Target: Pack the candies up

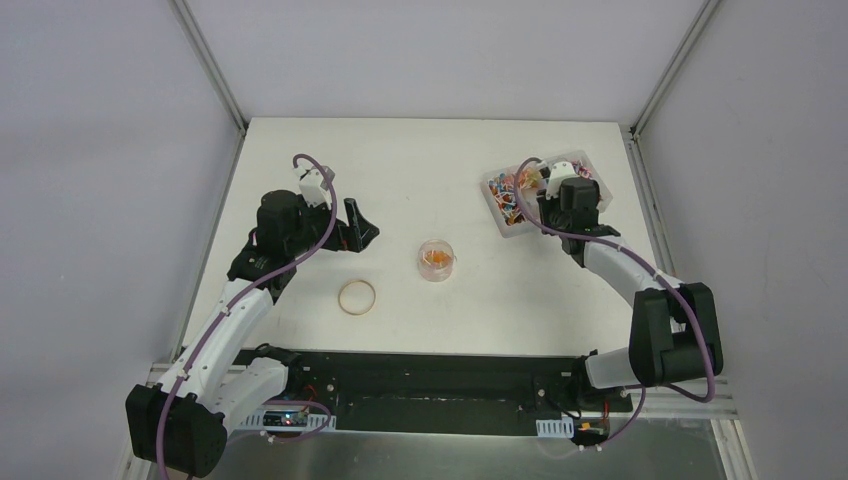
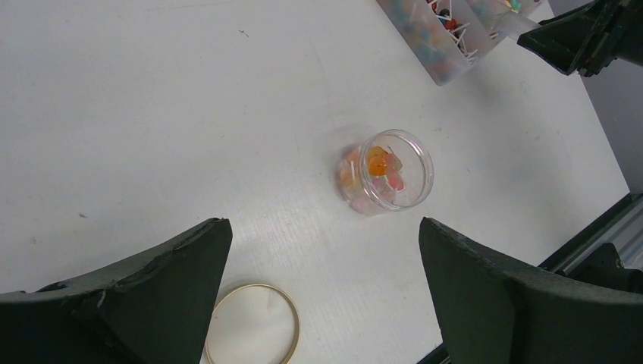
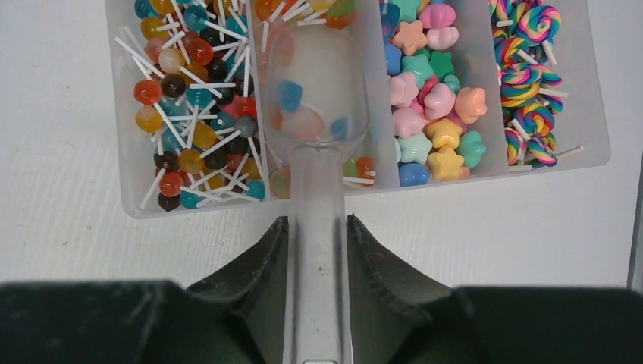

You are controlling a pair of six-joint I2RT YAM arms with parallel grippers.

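My right gripper is shut on the handle of a clear scoop [image 3: 317,265]. The scoop's frosted bowl lies over the second compartment of the candy tray [image 3: 133,205]; blue and reddish candies show at it, but I cannot tell whether they are in it or beneath. Round-headed lollipops [image 3: 199,114] fill the left compartment, star candies [image 3: 432,98] the third, and swirl lollipops [image 3: 534,91] the right one. A clear open jar [image 2: 418,152] with some orange and red candies [image 2: 383,165] stands mid-table. My left gripper is open and empty, left of the jar.
A thin gold ring [image 1: 343,303], perhaps a lid rim, lies flat on the table left of the jar and nearer the front edge. The back middle of the white table [image 1: 400,170] is clear.
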